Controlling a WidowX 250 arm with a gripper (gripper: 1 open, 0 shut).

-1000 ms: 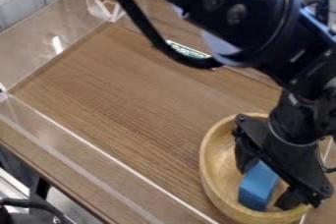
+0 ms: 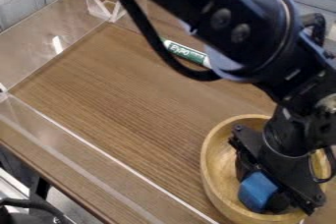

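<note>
My gripper (image 2: pixel 270 177) reaches down into a wooden bowl (image 2: pixel 219 159) at the lower right of the camera view. It is shut on a blue block (image 2: pixel 258 191), which sits low inside the bowl and is partly hidden by the dark fingers.
A green-and-white tube (image 2: pixel 184 53) lies at the back, partly behind the arm and cable. The wooden table (image 2: pixel 105 105) is bare on the left and middle, with clear plastic edging along its left and front sides.
The gripper has closed on the blue block since a second ago. In the last second it has shifted slightly, with the block still low in the bowl.
</note>
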